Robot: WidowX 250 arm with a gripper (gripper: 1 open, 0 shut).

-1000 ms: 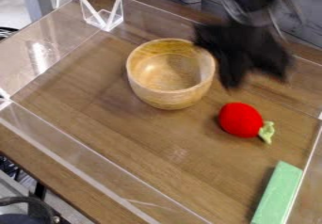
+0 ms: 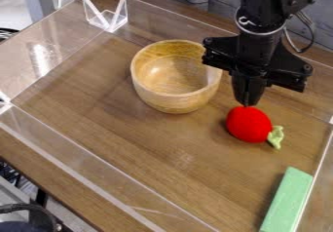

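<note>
The black gripper (image 2: 248, 84) hangs just above and behind a round red object (image 2: 248, 124) with a pale green stem, which lies on the wooden table (image 2: 156, 168). A light wooden bowl (image 2: 163, 85) sits left of the gripper, partly behind it. Whether anything is between the fingertips, and whether they are open or shut, is unclear in this view.
A mint-green bar (image 2: 287, 203) lies at the front right. Clear plastic walls edge the workspace, with a bracket at the back left. The middle and left of the table are clear.
The gripper has come down toward the red object, and now appears sharp rather than blurred. The objects on the table have not moved.
</note>
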